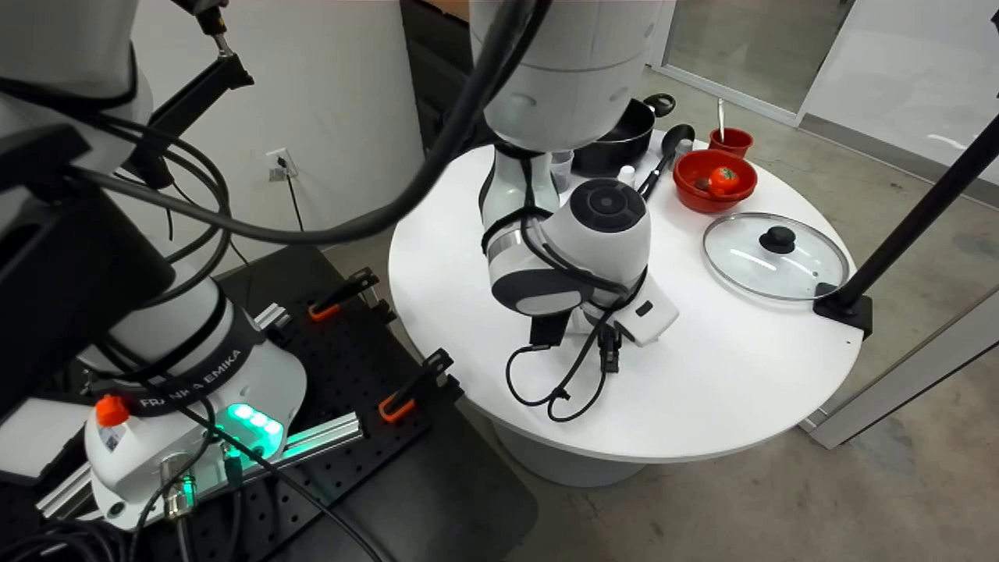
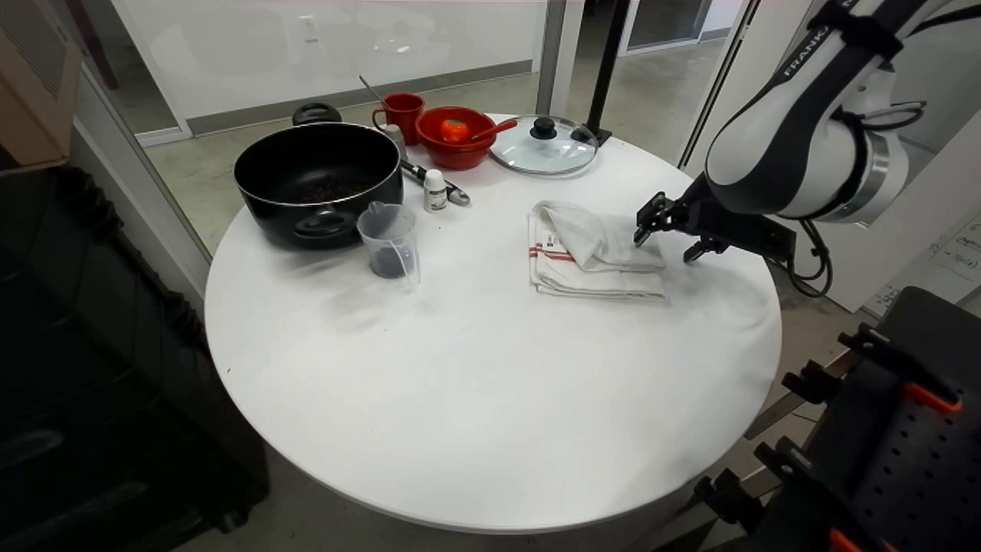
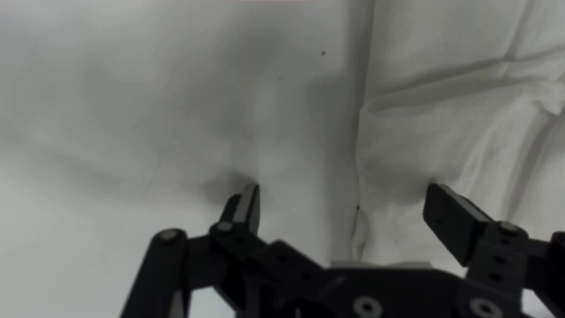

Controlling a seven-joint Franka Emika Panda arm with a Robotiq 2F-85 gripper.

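Note:
A folded white towel [image 2: 588, 244] with red stripes lies on the round white table [image 2: 441, 395], its top layer partly bunched. My gripper [image 2: 668, 241] is open at the towel's right edge in the second exterior view. Seen from the wrist, the gripper straddles that edge: one finger [image 3: 246, 209] hangs above bare table, the other finger [image 3: 450, 217] above the cloth [image 3: 418, 148]. Nothing is held between them. In the first exterior view the arm hides the fingertips and nearly all of the towel.
Across the table stand a black pot [image 2: 317, 184], a clear measuring cup [image 2: 390, 241], a small white bottle [image 2: 434, 190], red bowls [image 2: 455, 147] holding a tomato, a red mug [image 2: 401, 115] and a glass lid [image 2: 544, 152]. The table's front half is clear.

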